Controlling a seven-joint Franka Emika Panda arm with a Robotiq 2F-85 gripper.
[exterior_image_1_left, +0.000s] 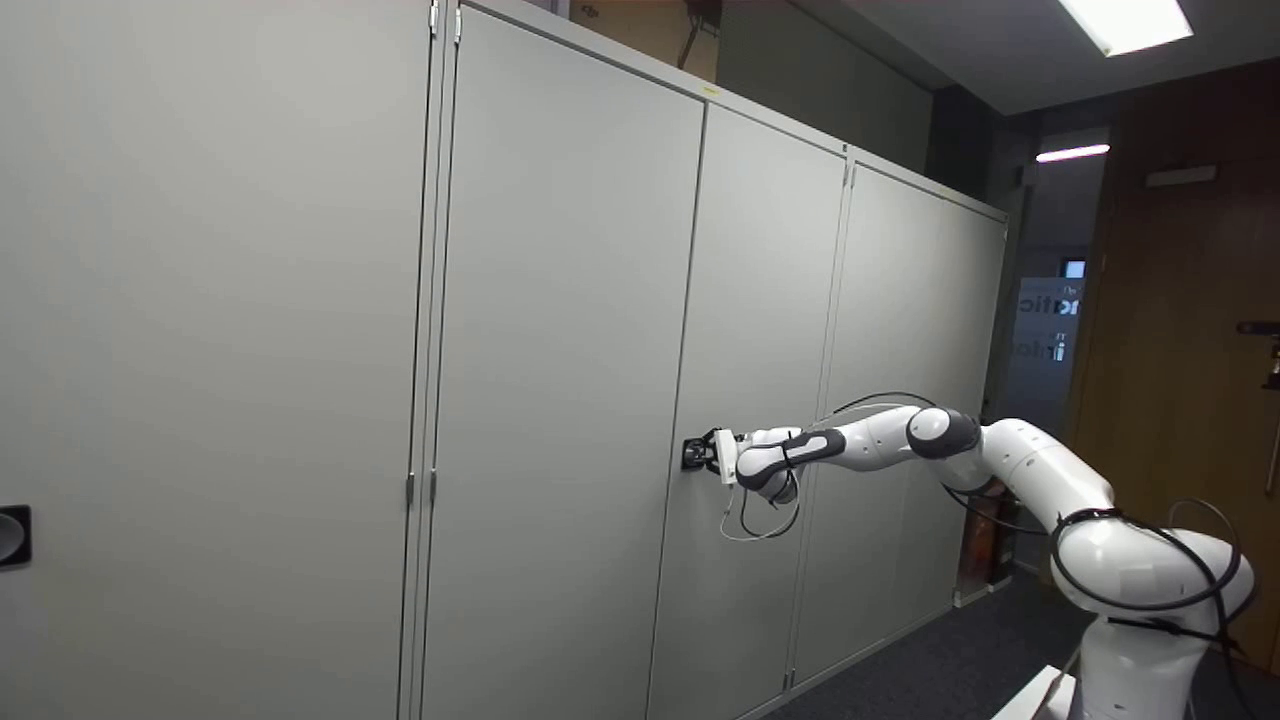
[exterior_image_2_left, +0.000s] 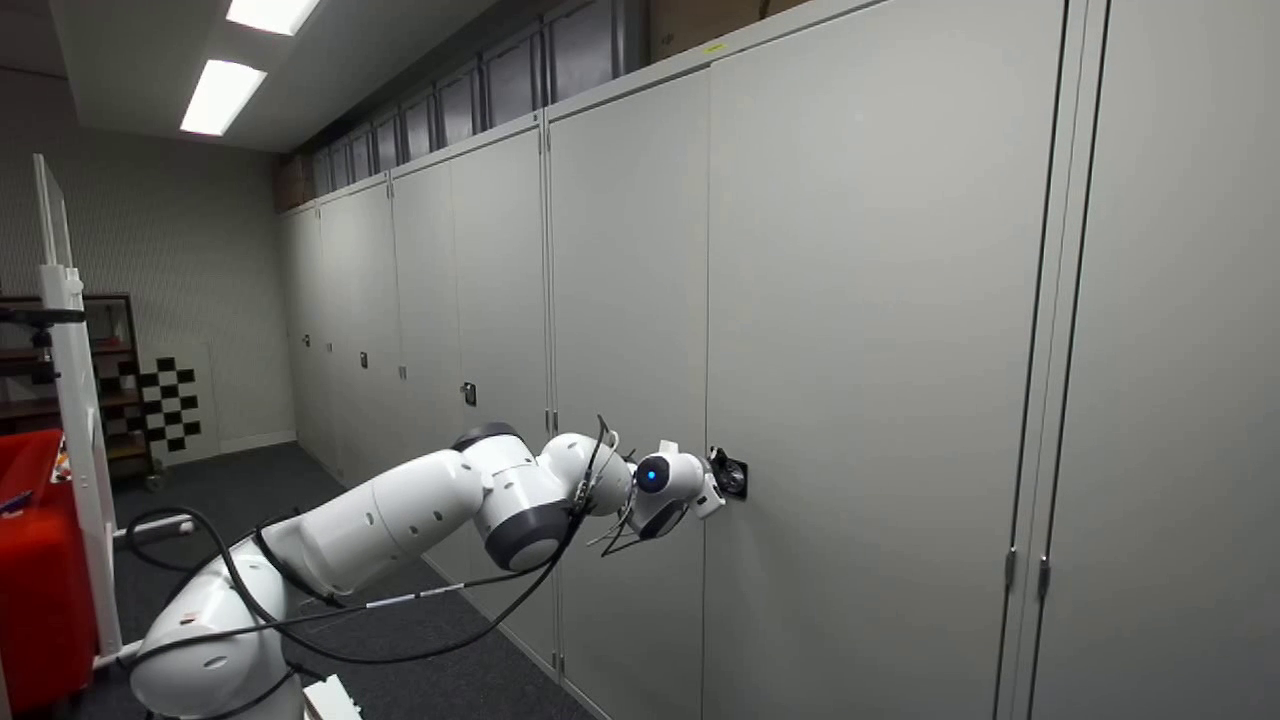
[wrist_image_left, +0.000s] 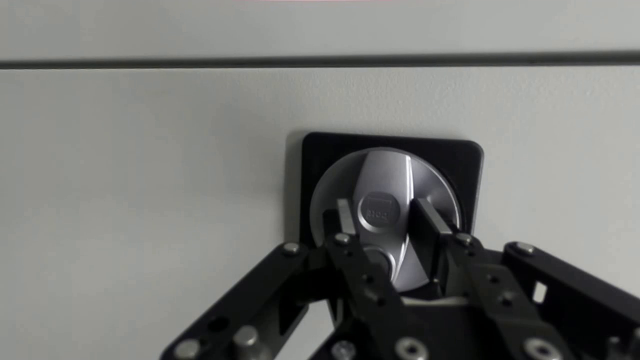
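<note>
A round silver knob with a raised grip bar (wrist_image_left: 387, 171) sits in a square black plate (wrist_image_left: 462, 150) on a grey cabinet door (wrist_image_left: 150, 210). My gripper has one finger on each side of the bar and is shut on it. The bar's lower end is partly hidden behind the fingers. Seen from outside, the gripper (exterior_image_1_left: 710, 452) meets the door close to the seam between two door leaves. Both leaves look closed and flush. The second exterior view shows the black plate (exterior_image_2_left: 738, 480) just beside the gripper.
Tall grey cabinets run along the whole wall. Another black-plated knob (exterior_image_1_left: 14, 536) is at the far left, and further latches (exterior_image_2_left: 469, 394) line the row. Cables (exterior_image_2_left: 420, 654) hang around the arm. Dark carpet (exterior_image_1_left: 864, 672) lies clear along the cabinet base.
</note>
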